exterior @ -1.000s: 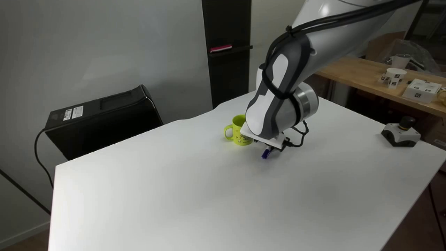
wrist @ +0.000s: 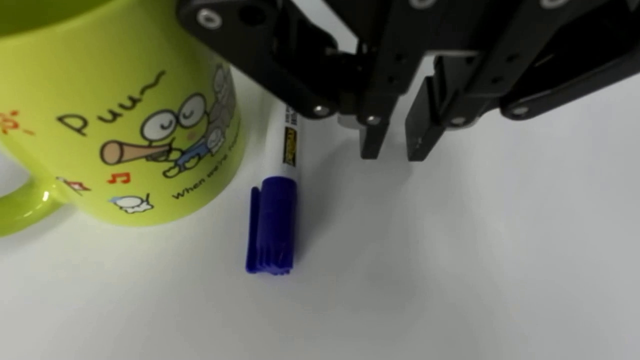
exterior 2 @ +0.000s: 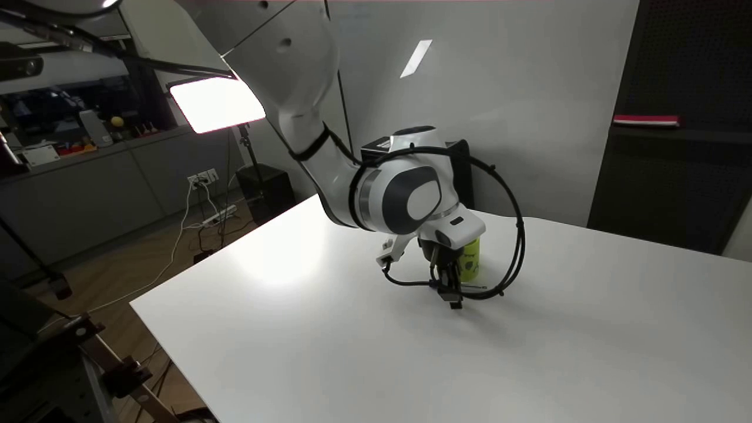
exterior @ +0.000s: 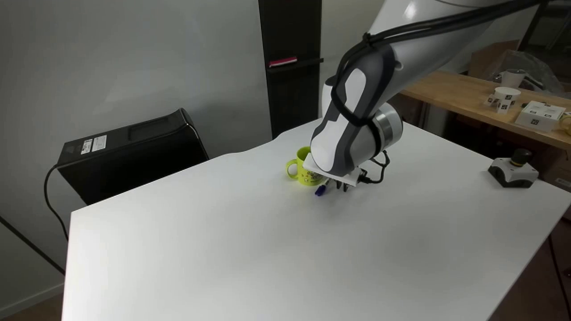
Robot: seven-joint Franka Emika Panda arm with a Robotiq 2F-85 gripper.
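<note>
A yellow-green mug with cartoon prints stands upright on the white table, its handle to the left in the wrist view. Close beside it lies a white marker with a blue cap; its far part is hidden behind the gripper linkage. My gripper is partly open, a narrow empty gap between its fingertips, just right of the marker. In exterior view 1 the gripper is low over the table, with the marker between it and the mug. The arm partly covers the mug there.
The white table is bare in front and to the left. An emergency-stop box sits near its right edge. A cable loops out beside my wrist. Behind the table's back edge stands a black case.
The marker has shifted left, to right beside the mug. My arm and gripper have also moved slightly left. The mug stands nearly where it was.
</note>
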